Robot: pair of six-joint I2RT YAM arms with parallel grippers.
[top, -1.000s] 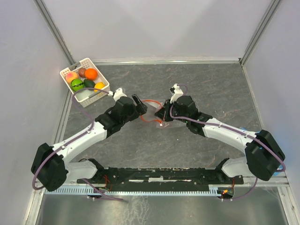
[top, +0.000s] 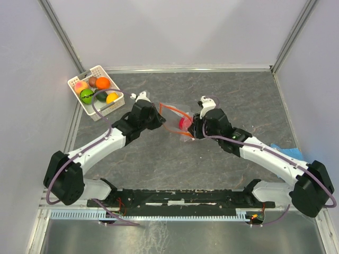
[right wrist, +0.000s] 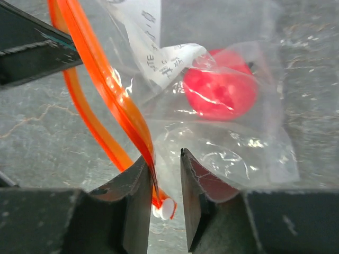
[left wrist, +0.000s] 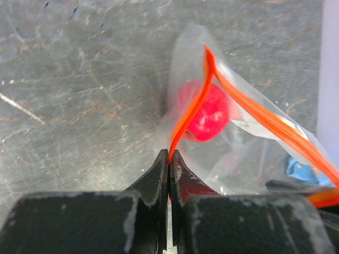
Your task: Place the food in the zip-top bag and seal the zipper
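A clear zip bag (top: 172, 114) with an orange zipper rim stands between my two grippers, its mouth spread wide. Inside it lies a red round food item, seen through the plastic; the same red food (right wrist: 221, 87) shows beyond the fingers in the right wrist view. My left gripper is shut on the orange rim at one end of the mouth. At the zipper's other end, my right gripper is part open, with the orange strip (right wrist: 127, 108) running down by its left finger and a white slider (right wrist: 165, 209) just below.
A white basket (top: 108, 109) with several fruits and vegetables stands at the back left. A blue cloth or bag (top: 286, 152) lies at the right. Bare grey tabletop (top: 159, 172) stretches in front of the bag.
The left gripper has turned and shifted slightly back. The right gripper has moved to the right, and the bag's mouth is spread wider, with the red food now visible from above.
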